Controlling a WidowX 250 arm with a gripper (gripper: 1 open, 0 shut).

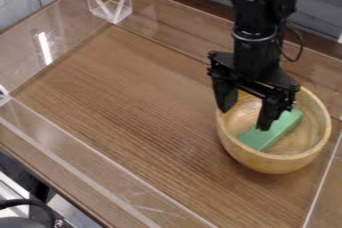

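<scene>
My gripper (251, 96) is a black arm end hanging over the back left part of a beige oval bowl (294, 160) on the right of the camera view. Its two fingers point down, spread apart over the rim, and I see nothing held between them. A green rectangular block (271, 128) lies tilted inside the bowl, just below and right of the gripper.
A wooden table (107, 112) fills most of the view, its left and middle clear. A small clear V-shaped stand (110, 7) stands at the back left. Raised edges border the table at the back right and left.
</scene>
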